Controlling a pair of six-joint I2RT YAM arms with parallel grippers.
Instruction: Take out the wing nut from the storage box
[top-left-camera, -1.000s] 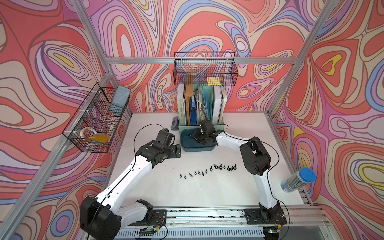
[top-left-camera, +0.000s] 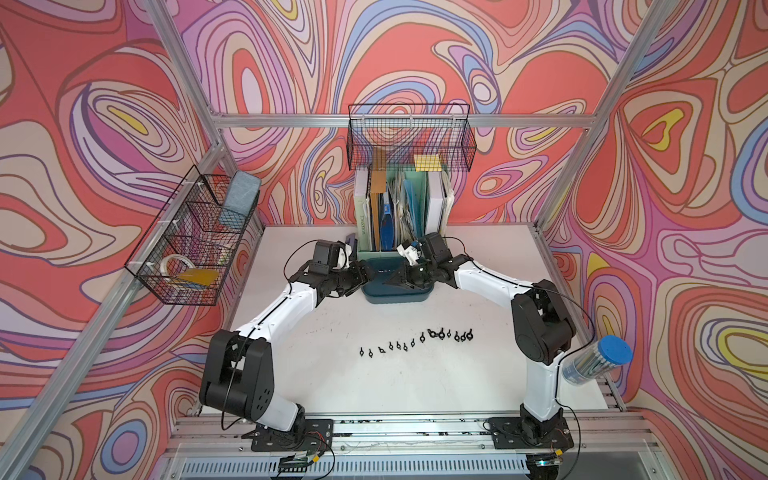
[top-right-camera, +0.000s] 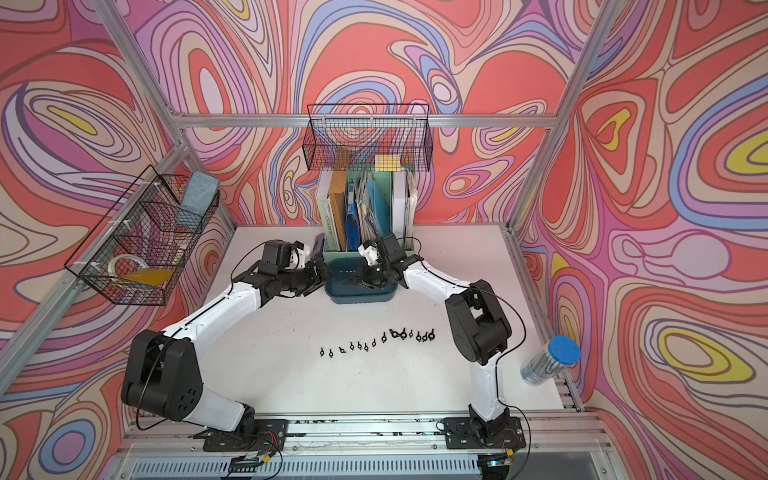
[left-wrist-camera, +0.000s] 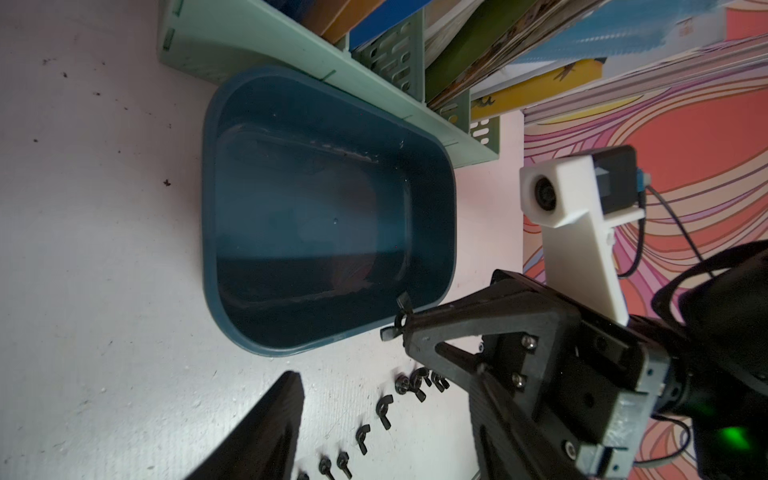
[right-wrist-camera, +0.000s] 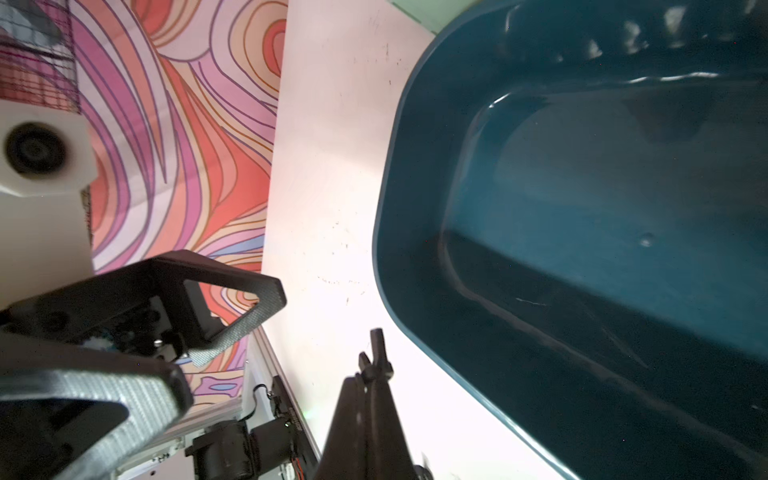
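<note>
The storage box (left-wrist-camera: 320, 208) is a dark blue-teal open tub, with no nut visible on its floor in either wrist view. A small black wing nut sits at the tips of my right gripper, shut on it over the box's near rim; the same wing nut (right-wrist-camera: 377, 352) shows in the right wrist view. My left gripper is open, its fingers (left-wrist-camera: 272, 424) apart with nothing held between them, just left of the box. Beyond it on the bare table, a row of black wing nuts (top-left-camera: 406, 345) runs in front of the box.
A green file rack (top-left-camera: 402, 212) full of folders stands directly behind the box. The grippers are close to each other at the box. A wire basket (top-left-camera: 412, 136) hangs above the rack. A blue-lidded jar (top-left-camera: 596, 360) stands at the right edge. The front table is clear except for the row of wing nuts.
My left gripper has come right and back towards the box from front left, its fingers now turned differently. The right gripper has shifted slightly to the right with its arm. The nut row is unchanged.
</note>
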